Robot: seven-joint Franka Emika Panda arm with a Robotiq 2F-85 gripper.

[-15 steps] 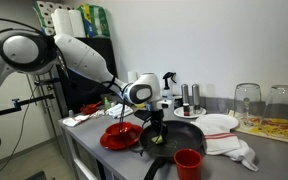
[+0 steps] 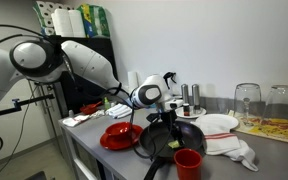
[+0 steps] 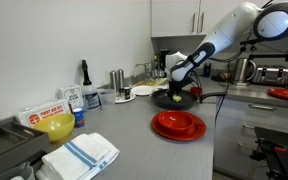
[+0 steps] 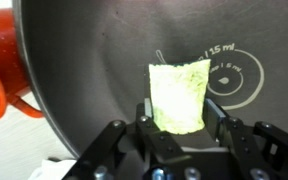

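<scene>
A small yellow-green and whitish sponge (image 4: 178, 97) is pinched between the fingertips of my gripper, which is shut on it. Below and around it spreads the dark inside of a frying pan (image 4: 104, 60), with pale printed markings to the right of the sponge. In exterior view 1 the sponge (image 2: 174, 144) shows as a pale green spot inside the pan (image 2: 192, 138). Whether it touches the pan's floor is hard to tell.
A red mug (image 2: 188, 164) stands close beside the pan. Red dishes (image 3: 178, 125) lie on the counter nearby. A white cloth (image 2: 222, 143) and a white plate (image 2: 219, 123) sit on the pan's far side. Open counter (image 3: 134, 135) shows in exterior view 2.
Inside the pan, my gripper and the sponge have shifted right and slightly nearer the camera in exterior view 1, toward the red mug. The grip on the sponge is unchanged.
</scene>
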